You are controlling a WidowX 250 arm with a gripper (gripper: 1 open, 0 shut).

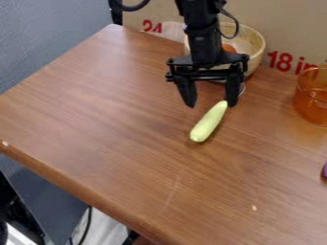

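Note:
A pale yellow-green elongated vegetable (pixel 208 122) lies on the wooden table just in front of and below my gripper (pixel 209 100). My gripper hangs open, its two black fingers apart with nothing clearly held between them.
A pale bowl (pixel 248 43) with something orange inside stands behind the gripper, partly hidden by it. An amber translucent container (pixel 312 96) sits at the right, and a dark object (pixel 323 170) shows at the right edge. The left of the table (pixel 90 124) is clear.

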